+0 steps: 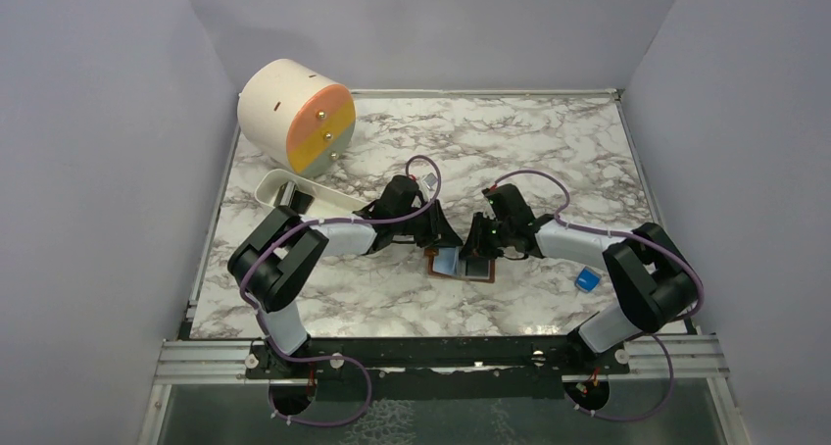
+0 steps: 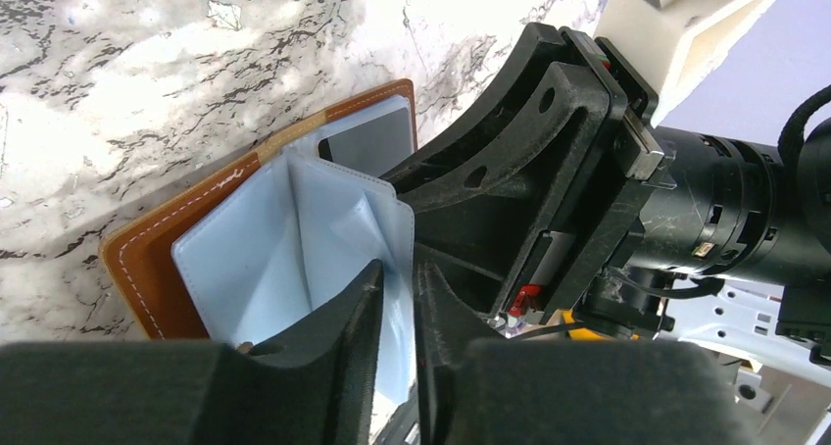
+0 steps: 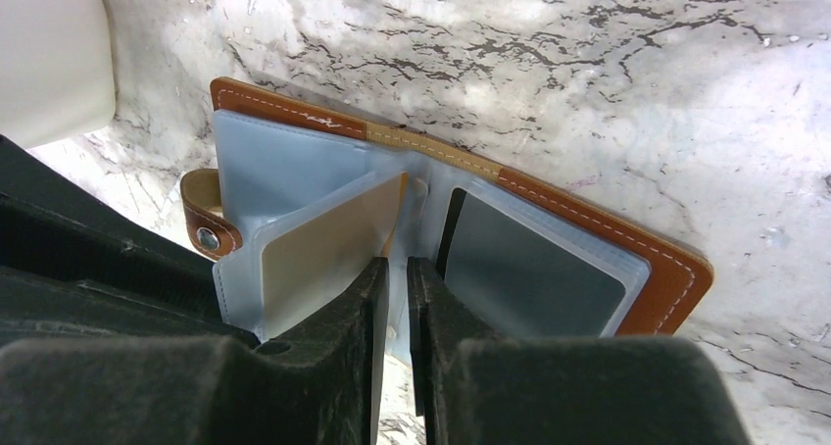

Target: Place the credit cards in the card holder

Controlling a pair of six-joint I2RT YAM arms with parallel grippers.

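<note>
The brown-edged card holder point(image 1: 461, 276) lies open on the marble table between both arms. In the right wrist view a beige card point(image 3: 328, 259) shows in a raised clear sleeve, and a dark grey card point(image 3: 534, 269) lies in the pocket on the right. My left gripper is part open, with the upright edge of a pale blue sleeve point(image 2: 353, 229) between its fingertips. My right gripper is shut on a thin, pale sleeve of the holder near its middle fold. The lower part of that sleeve is hidden by the fingers.
A blue item point(image 1: 587, 279) lies by the right arm. To the left stands a white tray point(image 1: 338, 198) with dark items in it. A large cream drum point(image 1: 284, 107) stands behind it. The table's back right is clear.
</note>
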